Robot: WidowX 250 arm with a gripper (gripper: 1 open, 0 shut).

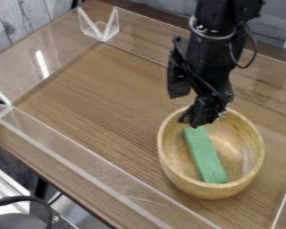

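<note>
A round wooden bowl [177, 168] sits on the wooden table at the lower right, holding a long green block [206, 157] that lies lengthwise inside it. My black gripper [198, 113] hangs over the back rim of the bowl, behind the green block and apart from it, open, with no object visible between its fingers.
A clear plastic piece [99, 27] stands at the back left of the table [86, 116]. The left and middle of the table are otherwise clear. A black cable lies at the lower left corner.
</note>
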